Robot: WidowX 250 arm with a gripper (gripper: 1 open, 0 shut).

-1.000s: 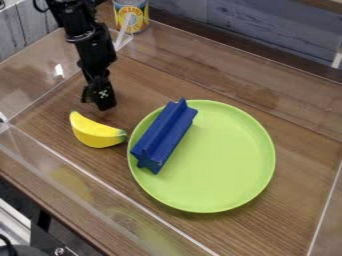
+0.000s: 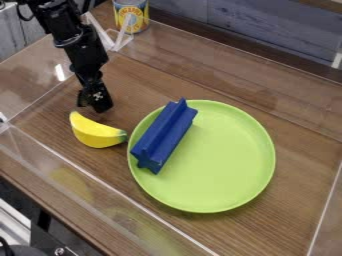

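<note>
A black gripper (image 2: 94, 100) hangs low over the wooden table at the left, open, with no object visible between its fingers. Just below it lies a yellow banana (image 2: 96, 130). A green plate (image 2: 225, 175) fills the lower middle, with a long blue block (image 2: 164, 135) resting diagonally on its left part.
A can (image 2: 130, 17) stands at the back, top edge of the view, with a light stick-like object (image 2: 118, 40) near it. The wooden table (image 2: 241, 60) is clear at the upper right. The table's edge runs along the lower left.
The arm and gripper have shifted slightly left. The banana, plate and blue block have stayed where they were.
</note>
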